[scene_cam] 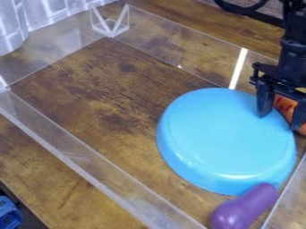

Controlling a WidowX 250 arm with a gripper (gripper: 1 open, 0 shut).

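Observation:
A large round light-blue lid or bowl, turned face down point(219, 141), lies on the wooden surface at the right of a clear-walled enclosure. My black gripper point(278, 109) is at its upper-right edge, fingers pointing down; whether it holds the rim is hard to tell. An orange object point(292, 111), partly hidden by the gripper, sits just behind. A purple eggplant point(245, 204) lies below the blue piece, near the bottom edge.
Clear plastic walls point(84, 165) border the space. The wooden floor at the upper left is bare. A blue object point(7, 215) lies outside at the bottom left corner.

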